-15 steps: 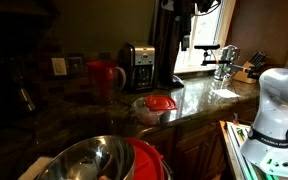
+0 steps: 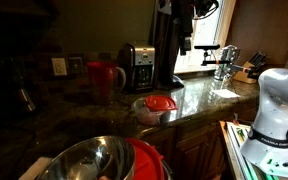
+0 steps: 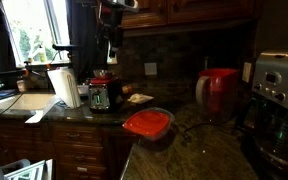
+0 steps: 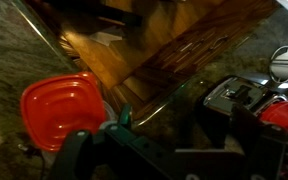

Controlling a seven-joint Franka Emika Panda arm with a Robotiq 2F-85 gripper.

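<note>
My gripper (image 2: 185, 42) hangs high above the counter in exterior view 1, pointing down, well clear of everything below. In the wrist view two dark fingers (image 4: 247, 124) stand wide apart at the lower edge, and nothing shows between them. On the counter sits a clear bowl (image 2: 144, 114) with a red lid-like piece (image 2: 162, 103) at its top. From above, that red piece (image 4: 62, 112) lies left of the gripper. Exterior view 2 shows the red piece (image 3: 147, 123) near the counter's edge, with the gripper (image 3: 113, 42) high behind it.
A red pitcher (image 2: 105, 80) and a silver toaster (image 3: 105, 93) stand on the counter. There is a coffee maker (image 2: 139, 68) by the wall. A metal bowl (image 2: 89, 160) is in the foreground. Wooden drawers (image 3: 79, 140) drop below the counter edge.
</note>
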